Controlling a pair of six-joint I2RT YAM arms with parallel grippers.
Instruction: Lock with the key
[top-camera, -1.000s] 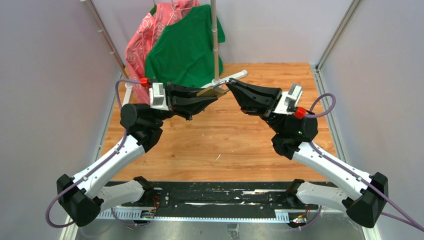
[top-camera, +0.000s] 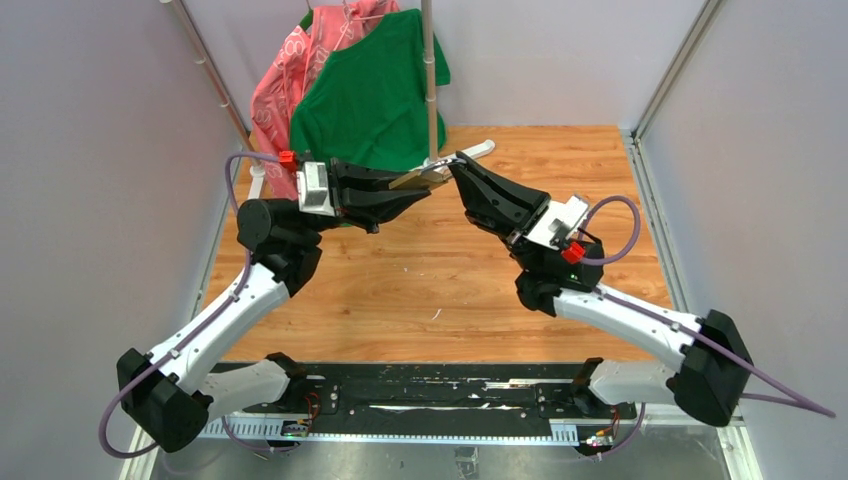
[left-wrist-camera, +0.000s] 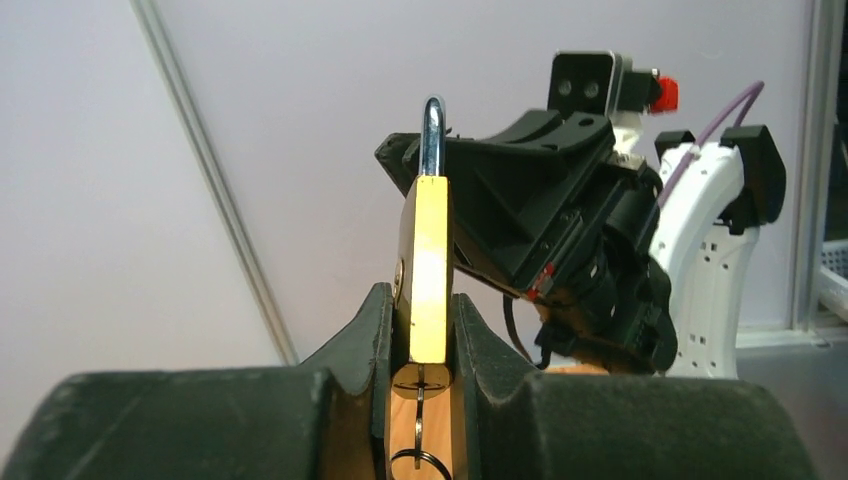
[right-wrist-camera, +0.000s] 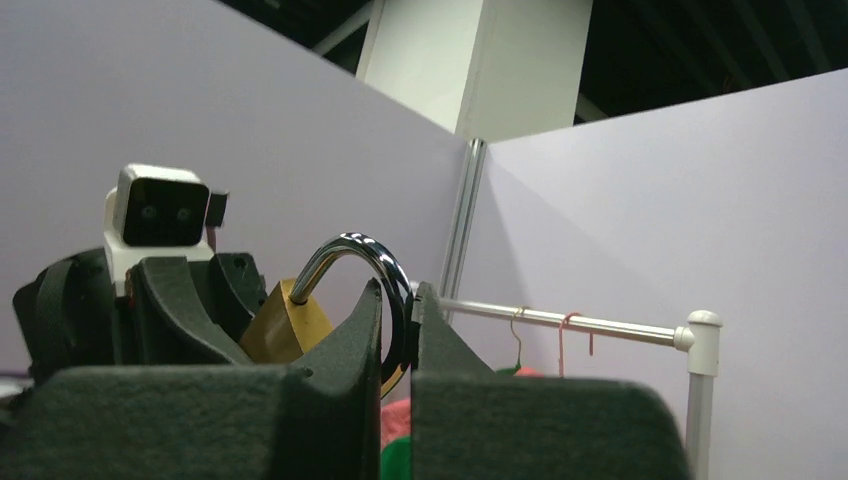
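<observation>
In the left wrist view, a brass padlock (left-wrist-camera: 430, 270) stands upright, seen edge-on, with its steel shackle (left-wrist-camera: 433, 140) on top. My left gripper is shut on the padlock's body. From the body's underside hangs a thin metal key (left-wrist-camera: 419, 425) with a ring. Off to the right, my right gripper (top-camera: 460, 160) is shut on the shackle's curve. The right wrist view shows one leg of the shackle (right-wrist-camera: 350, 245) entering the brass body (right-wrist-camera: 290, 325); fingers hide part of the other side, so I cannot tell whether that leg is seated.
Behind the grippers, a green shirt (top-camera: 365, 100) and a pink garment (top-camera: 275, 95) hang on a rack (top-camera: 431, 95). The wooden table (top-camera: 420, 300) below the padlock is mostly clear. Walls rise on both sides.
My right arm has swung left and its gripper now points more steeply, its tips still at the shackle. The left arm and padlock have shifted only slightly to the left.
</observation>
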